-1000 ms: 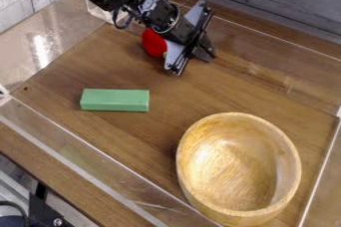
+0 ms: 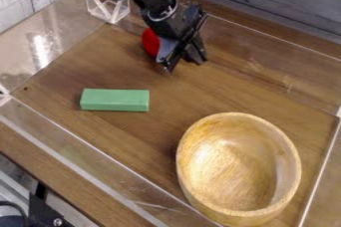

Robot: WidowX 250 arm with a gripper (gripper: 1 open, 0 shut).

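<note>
My black gripper is low over the wooden table at the back middle, its fingers shut as far as can be seen. Just left of it a red object sits on the table, partly hidden behind the arm and gripper. A green block lies flat at the middle left. A large pale wooden bowl stands at the front right.
Clear low walls or edges border the tabletop. A white wire-like item is at the back left. The middle and right of the table between gripper and bowl are clear.
The gripper and arm have shifted slightly left over the last second. The bowl and green block have not moved.
</note>
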